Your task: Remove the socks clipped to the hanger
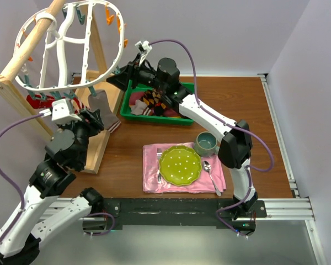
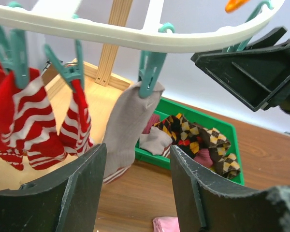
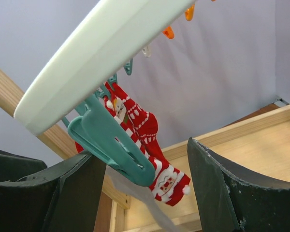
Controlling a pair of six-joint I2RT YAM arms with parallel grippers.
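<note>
The white round hanger [image 1: 86, 83] carries teal clips. Red-and-white socks [image 2: 29, 116] and a grey sock [image 2: 128, 123] hang clipped from it. My left gripper is open just below and in front of the grey sock, nothing between its fingers. My right gripper is at the hanger's right rim, fingers apart around the lower end of a teal clip [image 3: 111, 137]; whether they touch it is unclear. The clip partly hides the grey cloth behind it.
A green bin [image 1: 160, 118] of socks sits to the right of the wooden stand [image 1: 95, 152]. A green plate [image 1: 180, 165], pink napkin [image 1: 220, 185] and mug [image 1: 206, 144] occupy the table's front middle. Its right side is clear.
</note>
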